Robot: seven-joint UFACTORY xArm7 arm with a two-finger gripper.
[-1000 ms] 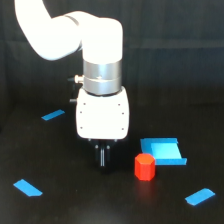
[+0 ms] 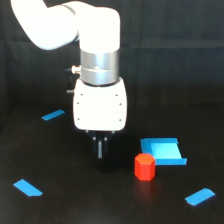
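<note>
A white robot arm comes down from the top left to my gripper [image 2: 100,145], whose dark fingers point down over the black table; whether they are apart or closed is hard to tell. A red block [image 2: 144,167] stands to the right of the fingers. Behind it lies a light blue square [image 2: 168,151] with darker blue edges.
Blue strips lie on the table at the back left [image 2: 53,114], front left [image 2: 27,188] and front right [image 2: 200,196]. The dark table is otherwise clear around the gripper.
The gripper has moved slightly up and to the left in the view. The red block and blue square are where they were.
</note>
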